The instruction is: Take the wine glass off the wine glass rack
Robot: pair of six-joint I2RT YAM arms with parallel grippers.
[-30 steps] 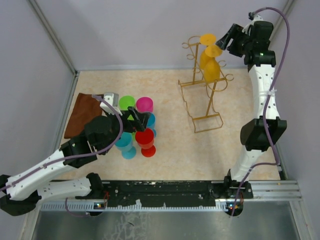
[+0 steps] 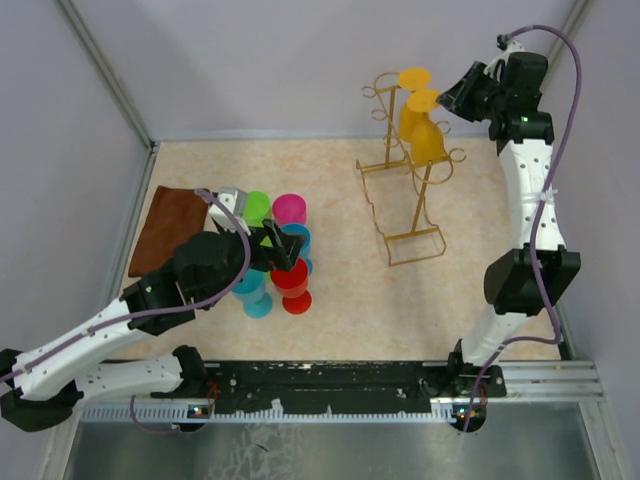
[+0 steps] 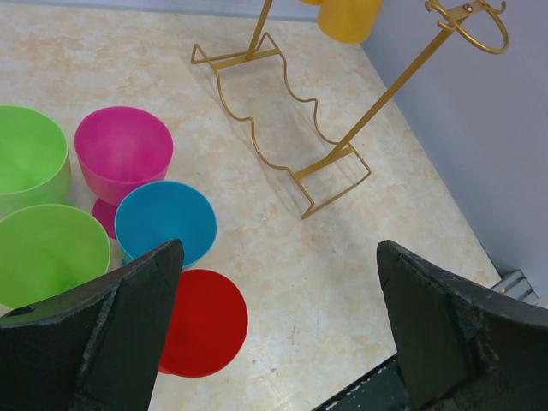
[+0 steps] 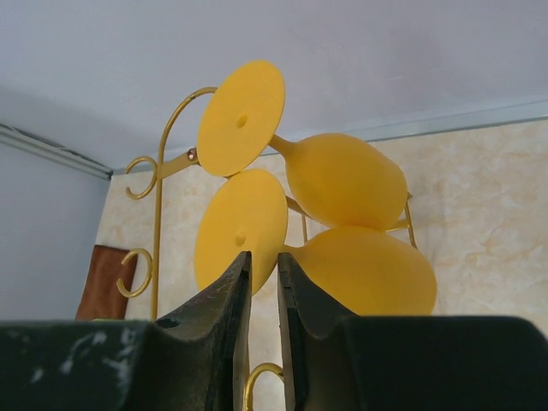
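Observation:
Two yellow wine glasses hang upside down on the gold wire rack (image 2: 395, 252) at the back right, their round bases up top. My right gripper (image 2: 445, 100) is beside the nearer glass (image 4: 355, 270); in the right wrist view its fingertips sit at the lower edge of that glass's base (image 4: 231, 223), only slightly apart, and I cannot tell whether they grip it. The farther glass (image 4: 347, 180) hangs just behind. My left gripper (image 2: 285, 245) stands open over the coloured cups, with nothing between its fingers.
Green, pink, blue and red cups (image 2: 289, 207) stand in a cluster at centre left. A brown cloth (image 2: 160, 235) lies at the far left. Bare table fills the middle front and the area right of the rack.
My right gripper's fingers now appear closer together than a second ago. The nearer glass has shifted slightly. The left arm is nearly still.

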